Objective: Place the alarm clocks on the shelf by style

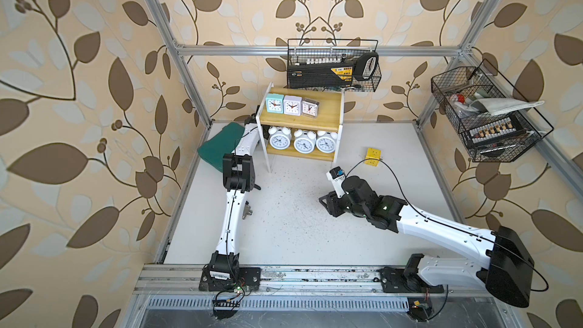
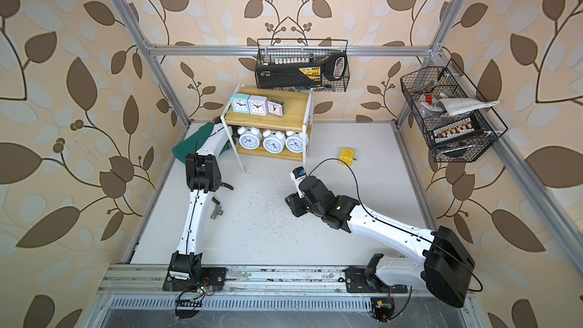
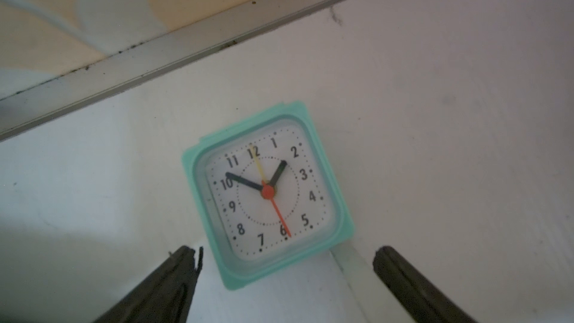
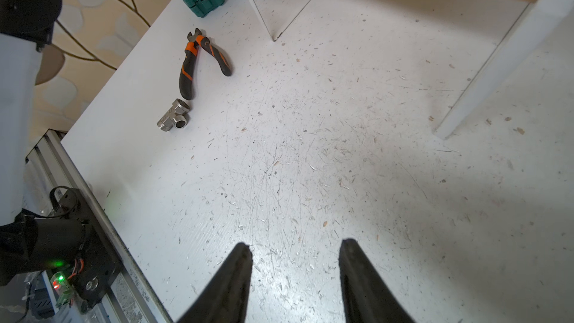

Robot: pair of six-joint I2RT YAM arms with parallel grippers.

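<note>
In the left wrist view a square teal alarm clock [image 3: 269,194] lies face up on the white table. My left gripper is open above it, one finger to each side and not touching it. From above, the left arm reaches to the back left, beside the shelf [image 1: 331,115]. On the upper board stand a teal clock [image 1: 274,104], a lilac clock [image 1: 292,105] and a smaller framed clock [image 1: 309,108]. Three round white twin-bell clocks [image 1: 280,139] fill the lower board. My right gripper is open and empty over bare table.
Pliers [image 4: 194,62] and a metal fitting [image 4: 174,115] lie on the left of the table. A green case [image 1: 220,145] is at the back left, a yellow block [image 1: 373,156] right of the shelf. Open table lies in front of the shelf.
</note>
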